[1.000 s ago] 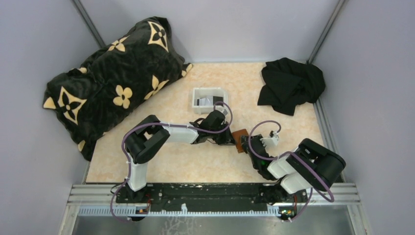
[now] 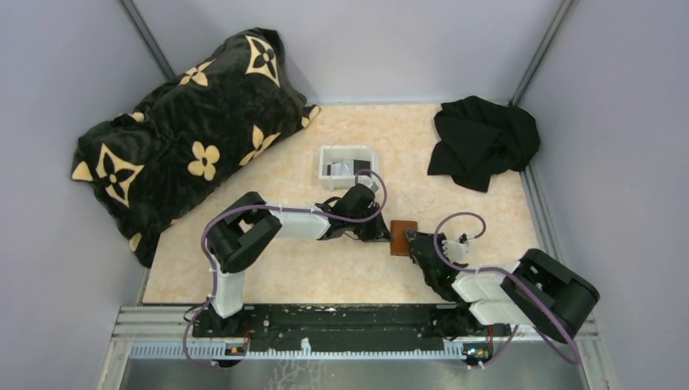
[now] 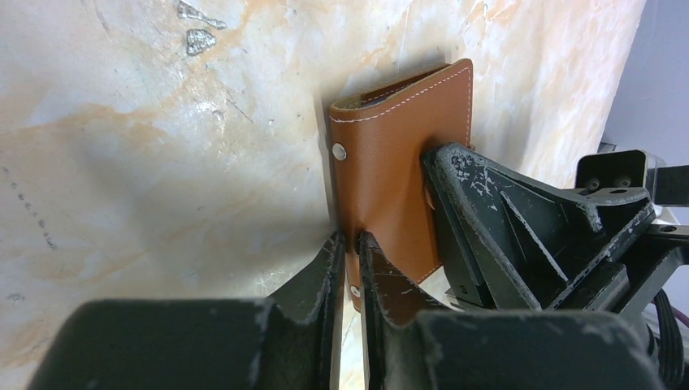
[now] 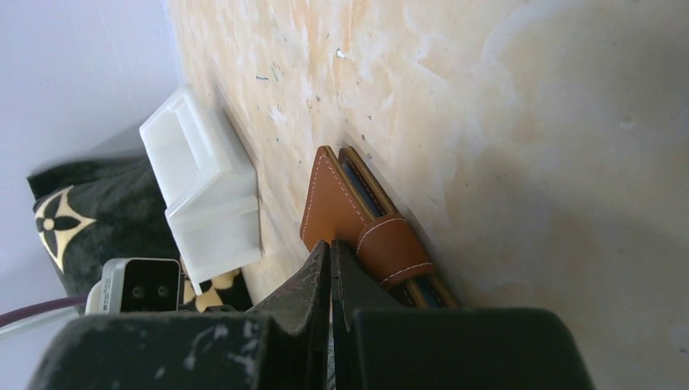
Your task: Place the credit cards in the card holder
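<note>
The brown leather card holder (image 2: 401,238) lies folded on the table between both grippers, its strap (image 4: 396,248) across the side in the right wrist view. My left gripper is shut on the holder's near edge, which shows in the thin gap between its fingertips. From the other side, my right gripper is shut with its tips against the holder beside the strap; nothing clear shows between them. In the top view, cards (image 2: 343,168) lie inside a white box (image 2: 323,180) behind the left gripper.
A large dark patterned cushion (image 2: 203,122) fills the back left. Black cloth (image 2: 485,138) lies at the back right. The table is bare in front of the left arm and between the box and the cloth.
The card holder has turned from slightly tilted to straight. My right arm swung outward to the right. The left arm has stayed still.
</note>
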